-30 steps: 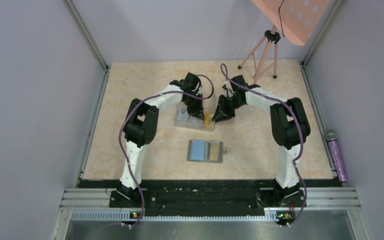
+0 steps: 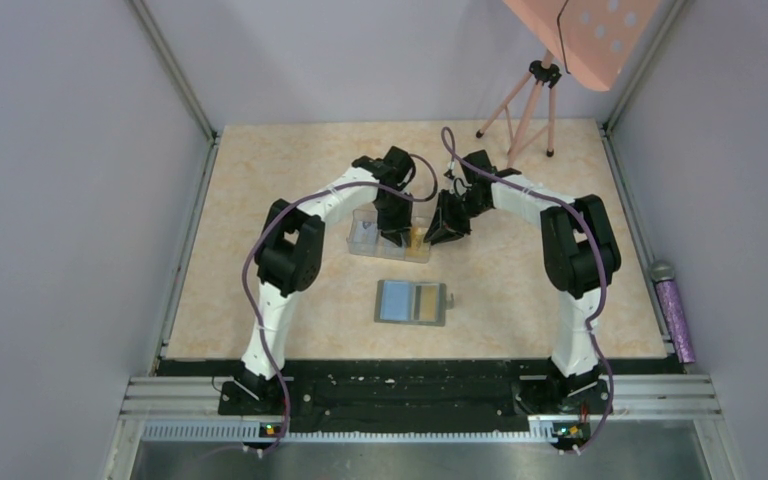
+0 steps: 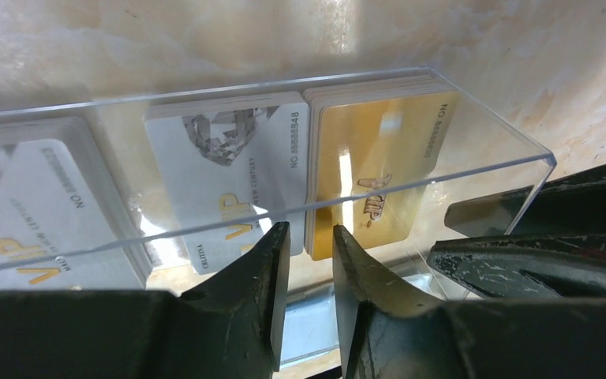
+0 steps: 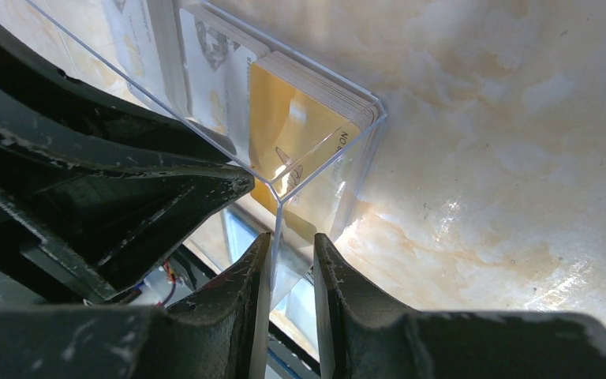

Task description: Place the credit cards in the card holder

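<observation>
A clear box [image 3: 513,161] holds white cards [image 3: 229,181] and a stack of gold cards [image 3: 383,162] at its right end. Over the cards, my left gripper stands open with nothing between its fingers, pointing near the gap between the white and gold stacks. At the box's right end, my right gripper is shut on the clear wall near its corner; the same gripper's dark fingers [image 3: 513,260] show at the right of the left wrist view. In front of the box on the table lies the grey card holder [image 2: 413,303], with blue and yellow faces upward.
Another white card stack [image 3: 47,205] sits further left in the box. A pink tripod [image 2: 533,110] stands at the back right. The table [image 2: 520,320] is bare around the holder and toward both sides.
My left gripper has moved right toward the gold cards. The right gripper, box and card holder have kept their places.
</observation>
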